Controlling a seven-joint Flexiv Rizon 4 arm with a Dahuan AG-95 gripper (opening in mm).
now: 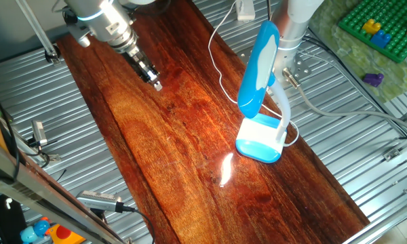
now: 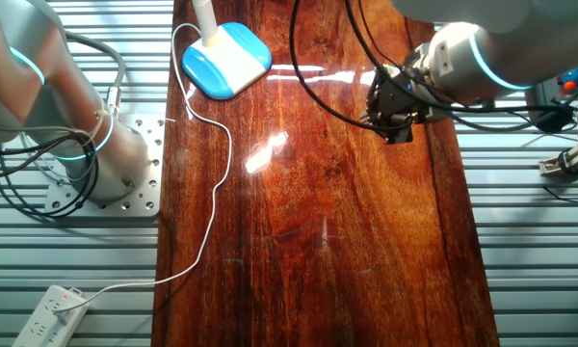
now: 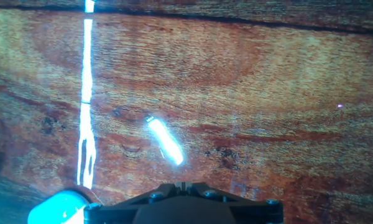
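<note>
My gripper [image 1: 157,86] hangs above the wooden board, toward its far left part in exterior view 1. Its dark fingers meet at the bottom middle of the wrist view, so the gripper looks shut, with nothing visible between them. A small pale tip shows at its end in exterior view 1. A blue and white desk lamp [image 1: 260,139] stands on the board, well apart from the gripper; in exterior view 2 only the lamp's base [image 2: 226,63] and lower stem show. Part of the blue lamp base [image 3: 59,208] enters the wrist view at lower left.
The wooden board [image 2: 308,241] is otherwise bare, with bright light reflections. A white cable [image 2: 215,207] runs along one side to a power strip [image 2: 50,318]. Beside the board stands the arm's base [image 2: 125,173]. A green brick plate [image 1: 383,30] lies off at the far right.
</note>
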